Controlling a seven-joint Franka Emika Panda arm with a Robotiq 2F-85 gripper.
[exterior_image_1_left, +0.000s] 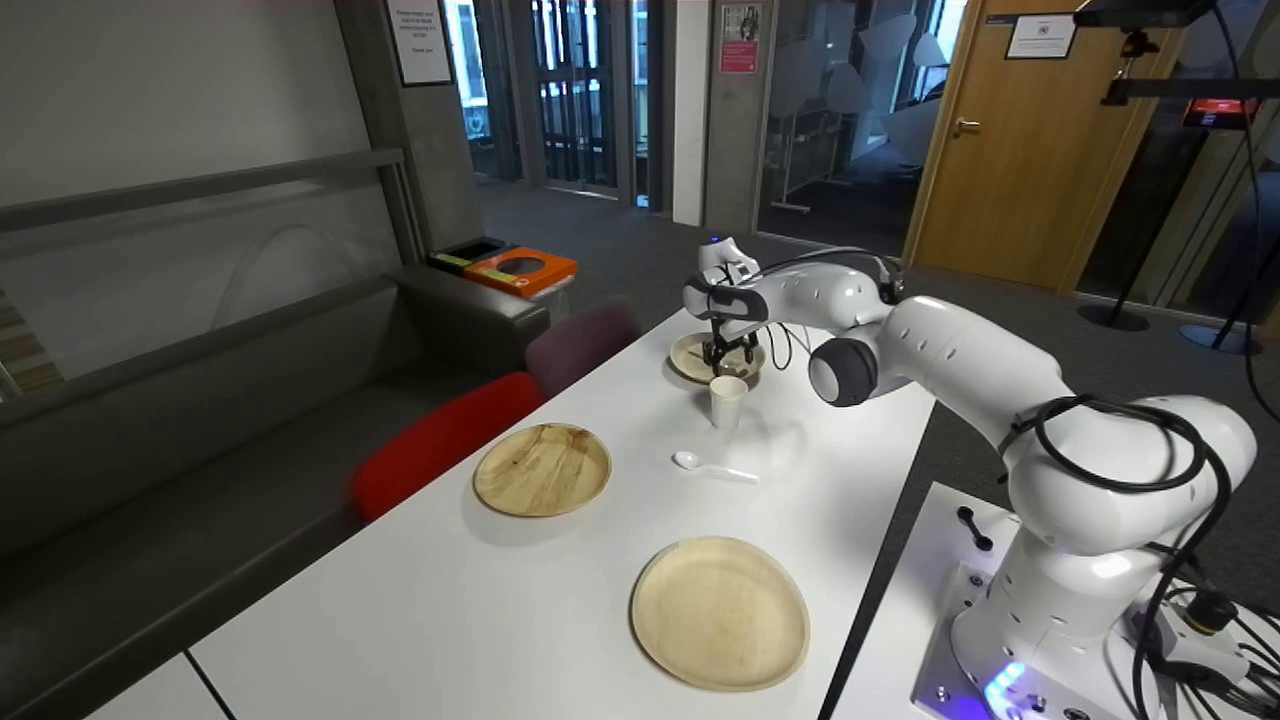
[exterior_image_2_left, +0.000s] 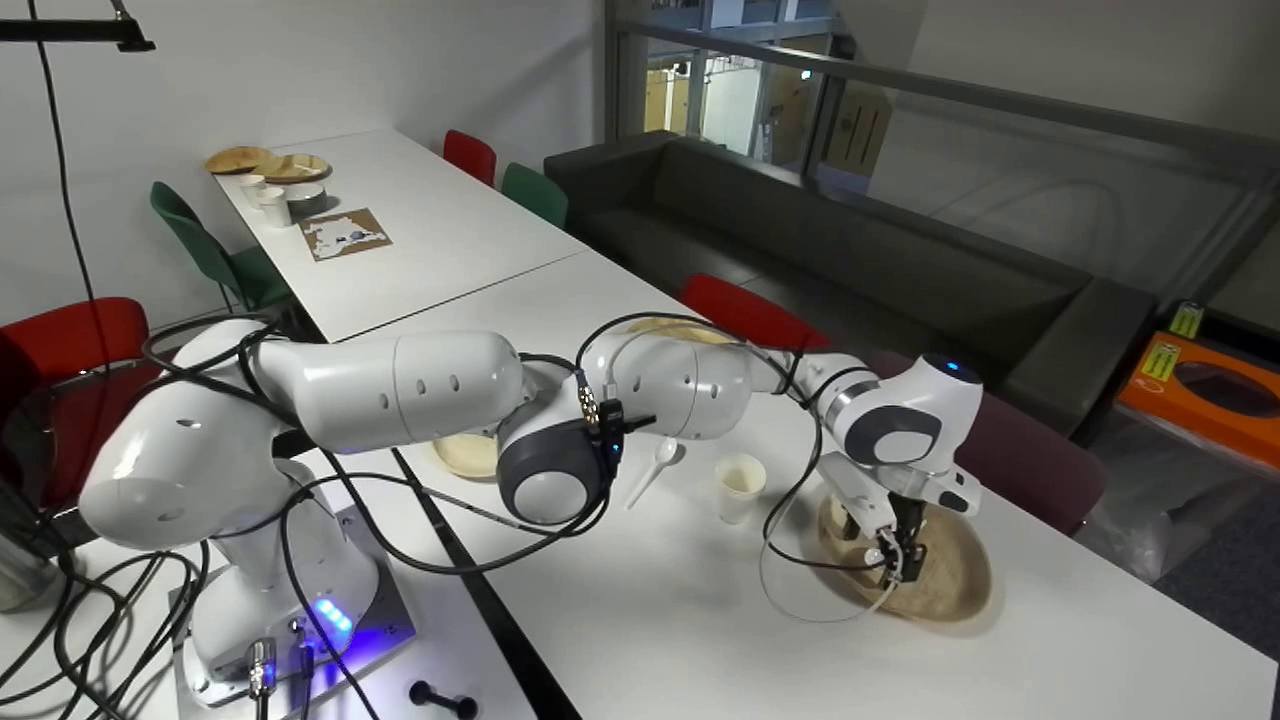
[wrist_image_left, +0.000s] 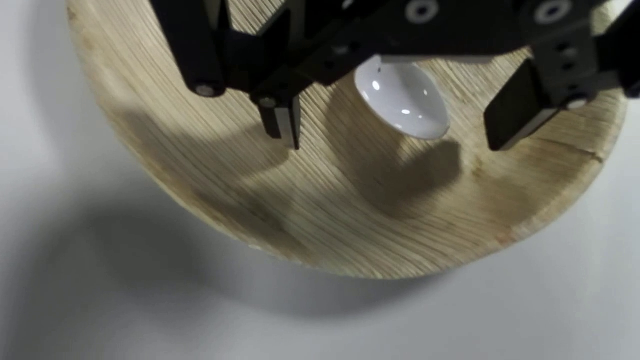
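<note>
Over the far wooden plate (wrist_image_left: 360, 240), my gripper stands open, its black fingers spread wide with no contact on anything between them. A white spoon's bowl (wrist_image_left: 408, 102) shows in that gap in the wrist view, casting a shadow on the plate; its handle is hidden behind the gripper body. In exterior view 2 the same plate (exterior_image_2_left: 960, 576) lies under the gripper (exterior_image_2_left: 894, 562), at the right end of the table. The small spoon can hardly be made out there.
A white cup (exterior_image_1_left: 727, 404) stands close to the far plate. A second white spoon (exterior_image_1_left: 714, 468) lies on the table nearby. Two more wooden plates, the left one (exterior_image_1_left: 542, 470) and the near one (exterior_image_1_left: 720, 614), are empty. The table between them is clear.
</note>
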